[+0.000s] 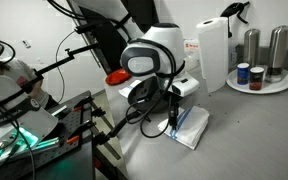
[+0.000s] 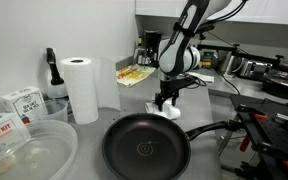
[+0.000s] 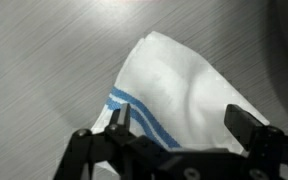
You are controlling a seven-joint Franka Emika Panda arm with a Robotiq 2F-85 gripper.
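A white cloth with blue stripes (image 1: 192, 127) lies flat on the grey counter, a little crumpled. In the wrist view the cloth (image 3: 174, 85) spreads below and between the black fingers, its striped part toward the left finger. My gripper is open, with its fingers wide apart and not closed on the cloth. From the first exterior view, the gripper (image 1: 172, 128) is low over the cloth's left part; whether it touches is unclear. In the second exterior view the cloth (image 2: 168, 112) shows partly behind the pan's rim.
A black frying pan (image 2: 146, 148) is close beside the cloth, its handle (image 2: 212, 128) pointing out. A paper towel roll (image 1: 214, 55) stands behind. Cans (image 1: 256, 77) and steel shakers (image 1: 278, 50) sit on a white plate (image 1: 246, 88). The counter at the front right is clear.
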